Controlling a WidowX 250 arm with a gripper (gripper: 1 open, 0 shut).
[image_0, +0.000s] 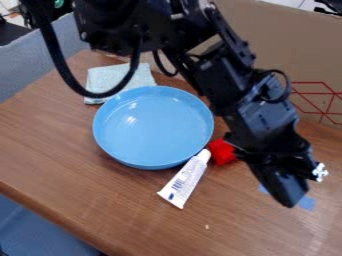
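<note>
My gripper (283, 185) hangs low over the wooden table at the right, pointing down over a strip of blue tape (305, 203); its fingertips are dark and nothing shows between them, and it looks shut. A red object (222, 151) lies left of it, partly hidden by the arm. A white tube (185, 181) lies diagonally in front of a blue plate (140, 130).
A pale cloth (107, 78) lies behind the plate. A cardboard box (294, 50) stands along the back. The table's left edge drops to blue fabric. The front of the table (160, 230) is clear.
</note>
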